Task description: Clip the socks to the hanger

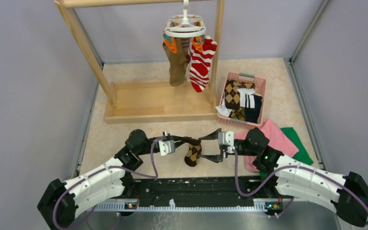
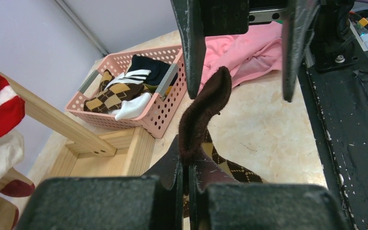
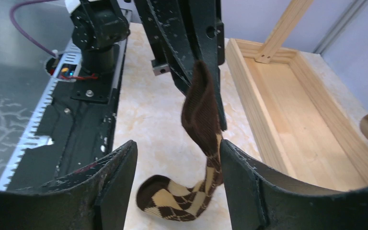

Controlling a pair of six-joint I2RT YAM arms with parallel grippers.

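Note:
A brown-and-tan argyle sock hangs over the front middle of the table. My left gripper is shut on its dark cuff; in the left wrist view the cuff sticks up out of the closed fingers. Facing it from the right, my right gripper is open. In the right wrist view the cuff rises beyond the gap between my right fingers, and the toe curls below. At the back hangs the white hanger, with a tan sock and a red-striped sock below its orange clips.
A wooden base and post stand behind the arms. The pink basket at the back right holds several socks. Pink cloth and green cloth lie at the right. The table's front middle is mostly clear.

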